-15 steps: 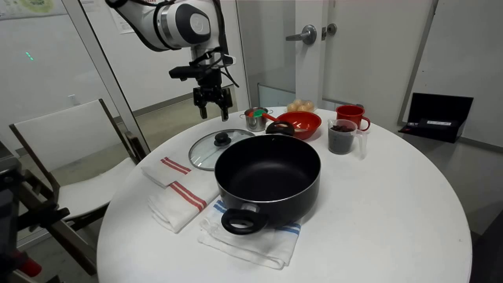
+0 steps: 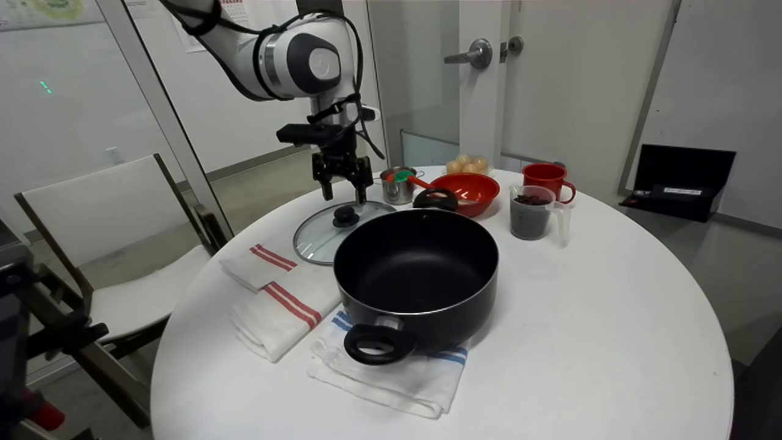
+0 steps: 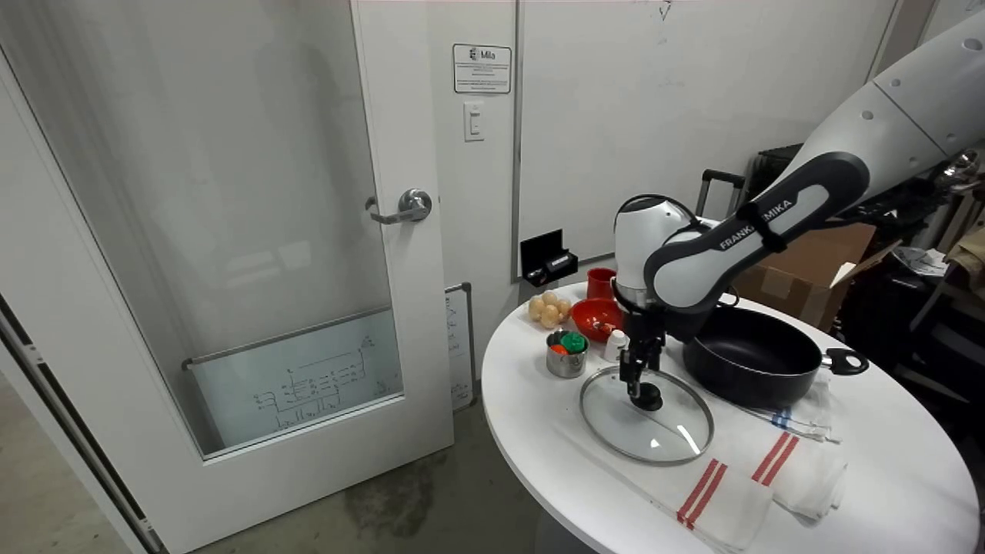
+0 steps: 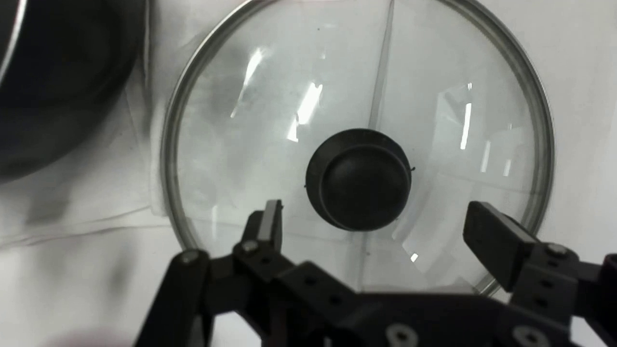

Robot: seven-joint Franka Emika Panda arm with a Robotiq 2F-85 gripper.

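Note:
A round glass lid (image 2: 315,236) with a metal rim lies on the table and partly on a white towel. Its black knob (image 4: 364,185) stands up in the middle. My gripper (image 2: 344,192) is just above the lid, fingers pointing down, open with nothing between them. In the wrist view the two fingertips (image 4: 270,225) are spread wider than the knob, which lies a little beyond them. The black pot (image 2: 418,293), uncovered and seemingly empty, rests beside the lid on a blue-striped towel (image 2: 396,381).
Red-striped towels (image 2: 286,311) lie beside the lid. Behind stand a small metal pot (image 3: 565,355), a red bowl (image 2: 469,192), a red mug (image 2: 544,176), a measuring cup (image 2: 531,216) with dark contents and a carton of eggs (image 3: 549,309). The table's right side (image 2: 608,330) is clear.
My gripper has come down towards the lid and shifted slightly right in exterior view 1. The lid, pot and towels have stayed in place.

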